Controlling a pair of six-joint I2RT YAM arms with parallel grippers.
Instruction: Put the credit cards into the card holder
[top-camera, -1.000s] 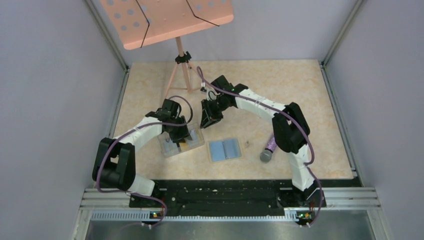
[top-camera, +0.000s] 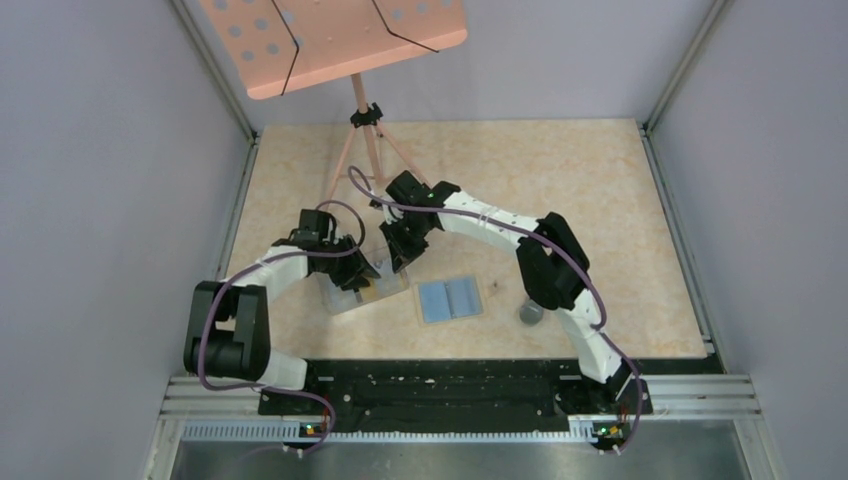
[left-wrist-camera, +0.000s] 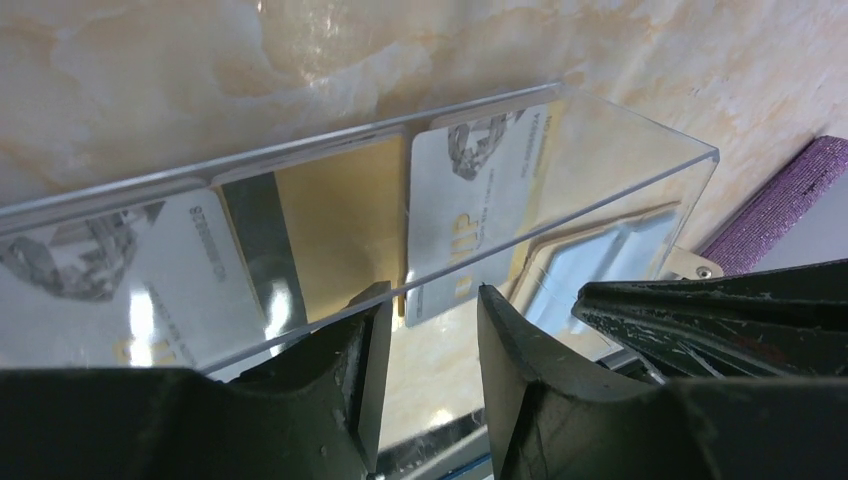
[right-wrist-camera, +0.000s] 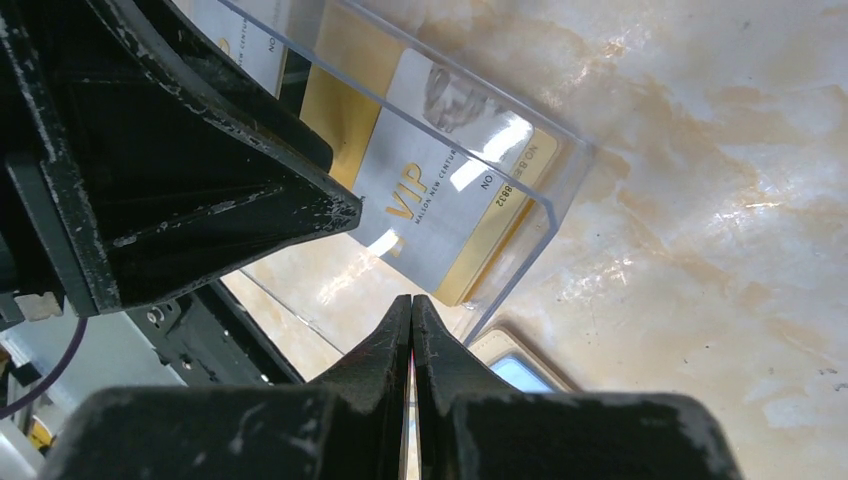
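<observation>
A clear box (top-camera: 337, 302) at the table's left holds a silver card (left-wrist-camera: 160, 270), a gold-and-black card (left-wrist-camera: 345, 215) and a silver VIP card (right-wrist-camera: 425, 190) at its right end. To the right of the box lies the pale blue card holder (top-camera: 448, 299), spread open. My left gripper is open over the box's near edge, by the gold and VIP cards, with nothing between its fingers. At the box's right end, my right gripper is shut; nothing shows between its fingertips. Whether it touches the box, I cannot tell.
A pink stand (top-camera: 362, 120) rises behind the box. A purple-handled microphone (top-camera: 531, 313) lies right of the holder, partly under the right arm. The two grippers are close together. Bare table (top-camera: 570, 160) stretches across the back right.
The right gripper has travelled left and slightly down to the right end of the box. My left gripper has shifted a little left over the box. The holder stays put.
</observation>
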